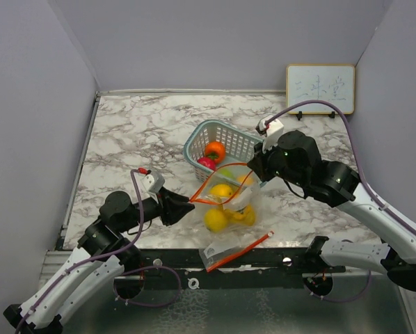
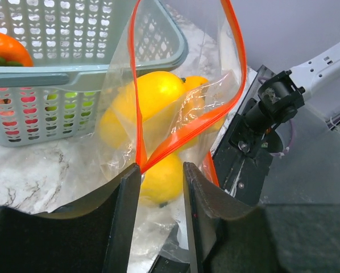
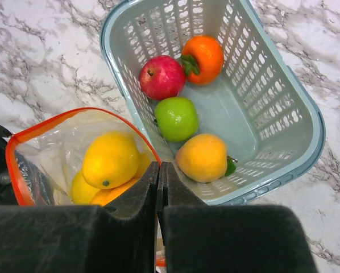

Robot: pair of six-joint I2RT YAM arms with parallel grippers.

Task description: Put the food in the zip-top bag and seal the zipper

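Note:
The clear zip top bag [image 1: 230, 224] with an orange rim holds yellow fruit [image 1: 216, 220], and its mouth gapes wide. In the right wrist view its orange rim [image 3: 126, 120] runs between the tips of my right gripper, which is shut on it. My left gripper stands part open at the opposite corner of the mouth. There the orange zipper edge [image 2: 184, 132] comes to a point beside the left fingertip, and the fruit shows behind the gap. A red apple [image 3: 162, 78], a green apple [image 3: 177, 119], a peach [image 3: 202, 158] and an orange persimmon-like fruit [image 3: 203, 60] lie in the basket [image 3: 229, 114].
The basket's wall stands right against the bag's far side. An orange-edged strip [image 1: 240, 257] of the bag hangs over the table's front edge. A small whiteboard [image 1: 321, 89] stands at the back right. The marble table [image 1: 135, 139] is bare on the left.

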